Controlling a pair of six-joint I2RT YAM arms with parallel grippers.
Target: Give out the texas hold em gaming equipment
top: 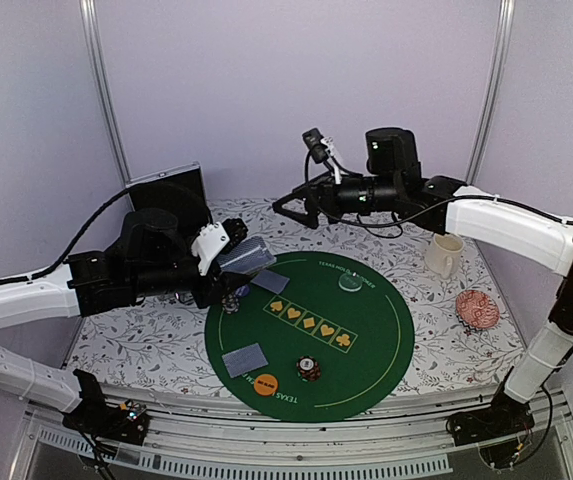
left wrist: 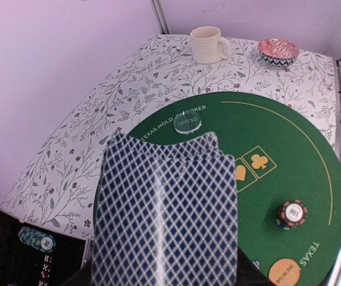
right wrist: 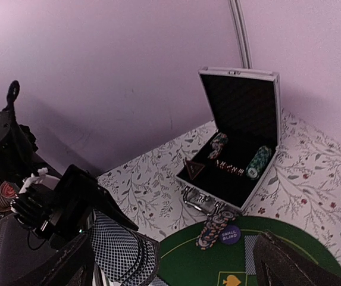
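Observation:
My left gripper (top: 224,270) is shut on a deck of blue checked cards (left wrist: 165,220), held above the mat's left side. My right gripper (top: 294,208) hangs open over the back of the green poker mat (top: 376,350). Blue cards lie face down at the mat's back left (top: 271,280) and front left (top: 244,360). Chip stacks stand at the left (right wrist: 214,229) and front (top: 308,368). The small blind (right wrist: 230,236), big blind (top: 266,384) and dealer button (top: 350,281) rest on the mat.
An open case (right wrist: 218,183) holding chips stands at the back left. A mug (top: 444,254) and a red patterned bowl (top: 477,308) sit on the right of the table. The floral tabletop behind the mat is clear.

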